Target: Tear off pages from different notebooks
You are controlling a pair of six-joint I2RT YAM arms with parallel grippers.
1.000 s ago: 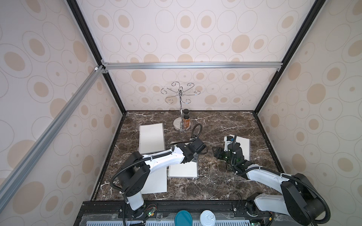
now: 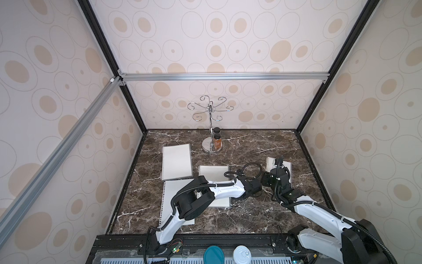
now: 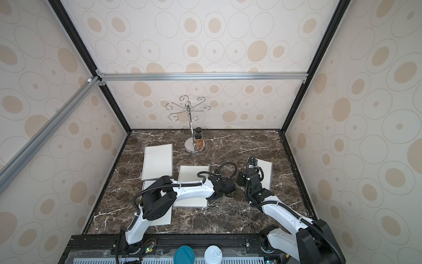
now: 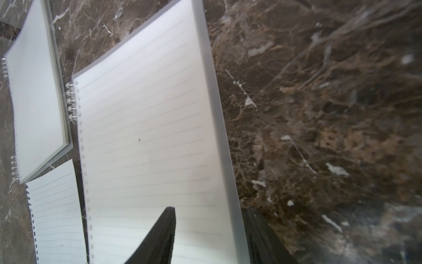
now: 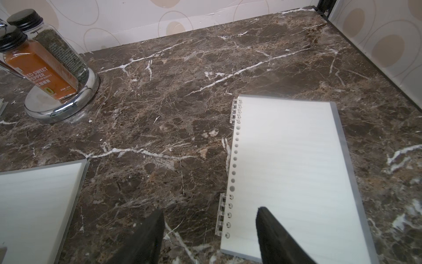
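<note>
My left gripper is open over the right edge of the lined middle notebook [image 4: 145, 132], nothing visible between its fingers. In the left wrist view, a white notebook [image 4: 35, 88] and a lined pad [image 4: 55, 211] lie to its left. My right gripper stands part open just short of the spiral edge of the right notebook [image 5: 290, 171], empty between the fingertips. In the top views, my left arm hides parts of the middle and front-left notebooks.
A chrome rack [image 2: 211, 114] with two spice jars [image 5: 46, 66] stands at the back centre. Bare marble [image 5: 175, 96] shows between it and the right wall; walls enclose the sides and back.
Over the last second my left arm has swung right and lower across the middle notebook. My right gripper has moved right and turned over the right notebook.
</note>
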